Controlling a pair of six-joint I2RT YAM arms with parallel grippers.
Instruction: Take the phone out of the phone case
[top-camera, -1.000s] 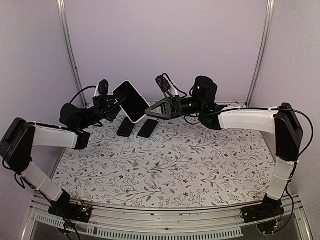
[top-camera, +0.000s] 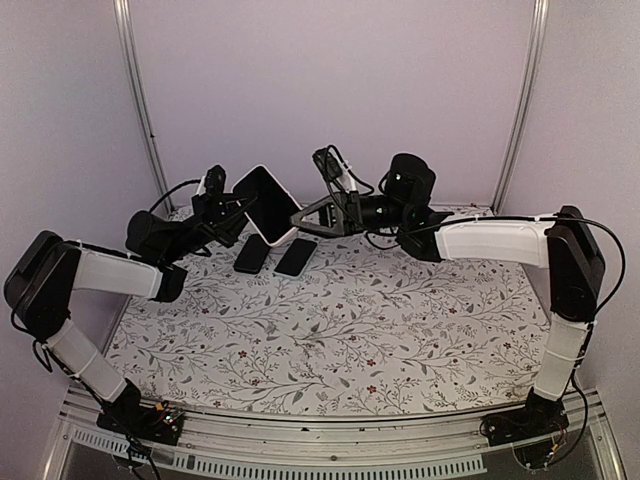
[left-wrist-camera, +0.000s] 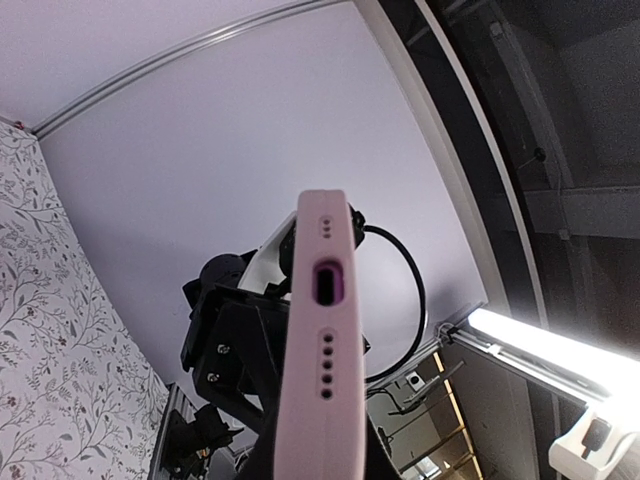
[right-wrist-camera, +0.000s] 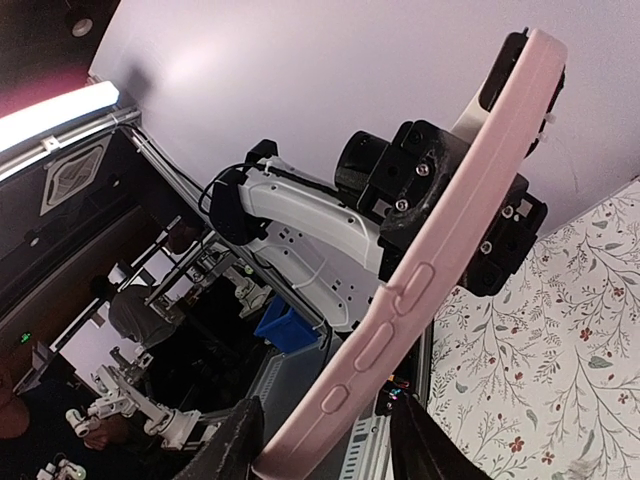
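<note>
A phone in a pale pink case (top-camera: 265, 205) (left-wrist-camera: 318, 400) (right-wrist-camera: 430, 280) is held tilted in the air, black face toward the top camera. My left gripper (top-camera: 240, 205) is shut on it at the upper-left side; in its wrist view the case's edge shows holes and a port opening. My right gripper (top-camera: 305, 218) is at the case's lower-right end, fingers parted either side of it in the right wrist view; whether they touch it I cannot tell.
Two dark flat rectangles (top-camera: 252, 254) lie on the floral table (top-camera: 330, 340) below the held phone. The front and right of the table are clear. Walls stand behind and at both sides.
My left gripper and the held phone have moved slightly right and down in the top view, toward my right gripper, which has stayed almost in place.
</note>
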